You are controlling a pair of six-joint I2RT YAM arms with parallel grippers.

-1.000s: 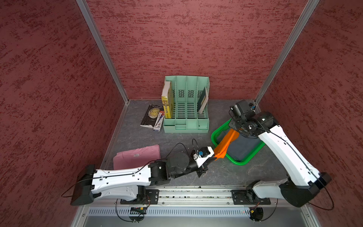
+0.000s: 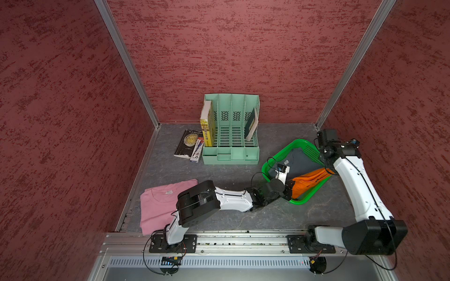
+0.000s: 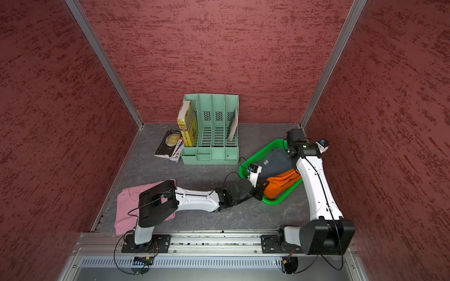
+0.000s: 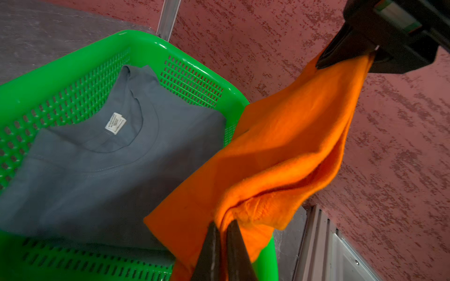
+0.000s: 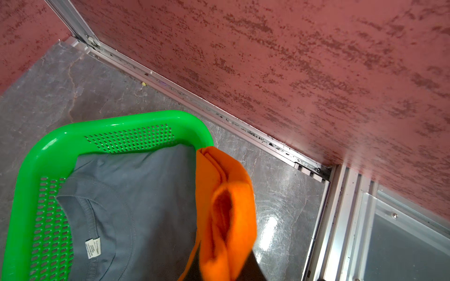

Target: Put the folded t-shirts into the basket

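Observation:
Stretched between my two grippers is the orange t-shirt, folded into a long bundle above the near side of the green basket. My left gripper is shut on one end. At the other end my right gripper is shut, with the cloth rising between its fingers. A grey folded t-shirt lies flat inside the basket, collar and label showing, partly covered by the orange one. Far to the left on the table is the pink folded t-shirt, partly hidden by my left arm.
A mint-green rack with a few books stands at the back middle. Left of it, a black book and a small box lie on the table. The right wall is close beside the basket and right arm.
Both grippers have carried the orange shirt rightward. It now spans the basket's near side, lower than before. The left arm has swung right, uncovering more of the pink shirt's front part.

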